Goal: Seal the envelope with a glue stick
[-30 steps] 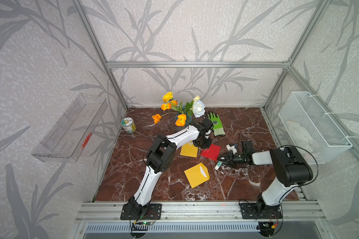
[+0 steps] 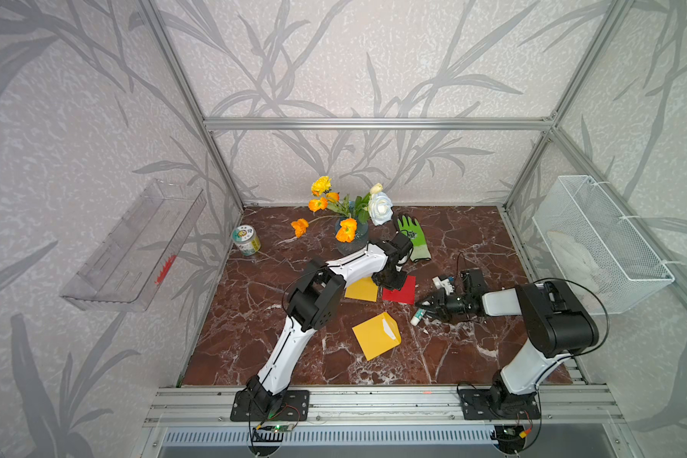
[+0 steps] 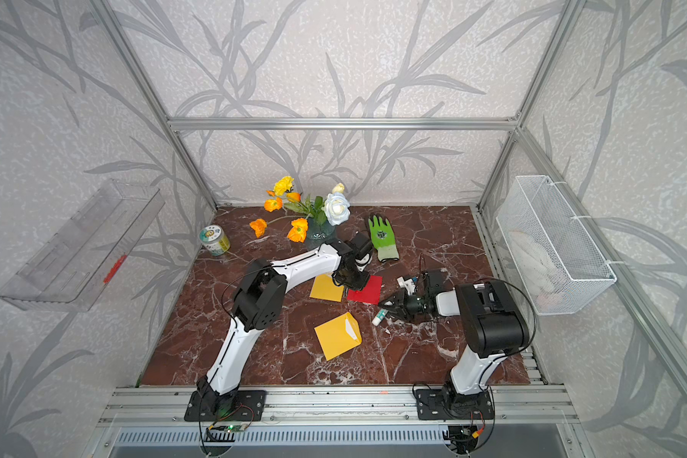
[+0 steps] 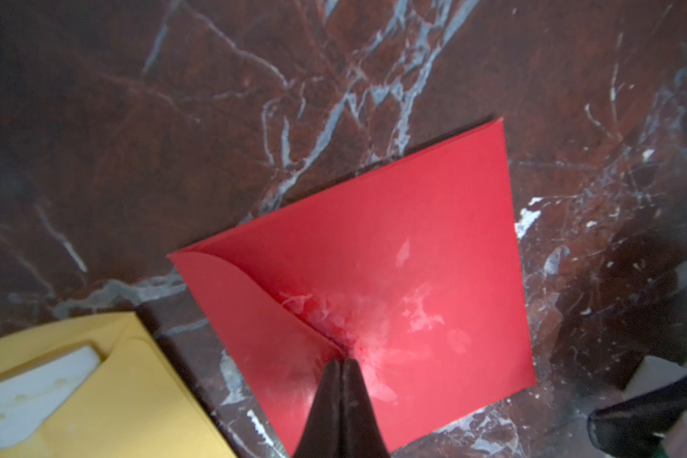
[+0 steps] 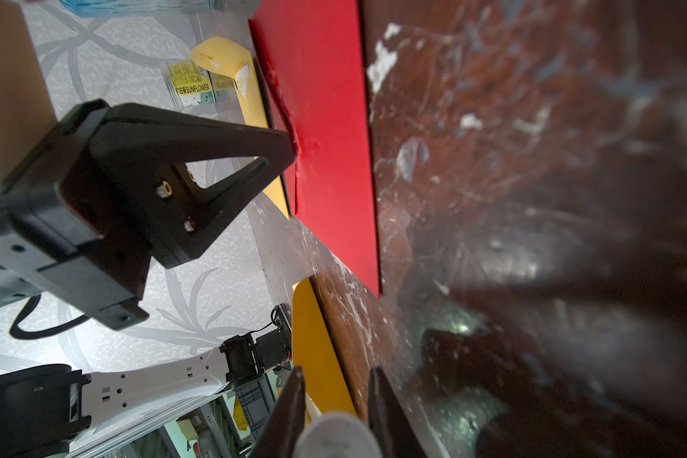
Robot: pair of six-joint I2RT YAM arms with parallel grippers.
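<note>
A red envelope point(image 4: 435, 229) lies on the marble table, its flap folded over with shiny smears along the edge. My left gripper is shut, its fingertips pressing on that flap's edge with nothing visible between them. My right gripper point(image 2: 427, 305) is low to the right of the red envelope, shut on the glue stick point(image 2: 418, 316), whose white end also shows between the fingers in the right wrist view. A yellow envelope point(image 2: 361, 290) lies left of the red one, partly under my left arm; another yellow envelope point(image 2: 374, 339) lies in front, white paper showing in it.
A vase of flowers point(image 2: 351, 242) and a green glove point(image 2: 412, 236) stand or lie at the back. A can point(image 2: 245, 240) is at the back left. Wire and clear baskets hang at the sides. The table's front left is clear.
The red envelope has shifted slightly left and turned under my left gripper, which has moved a little with it. My right arm looks unchanged.
</note>
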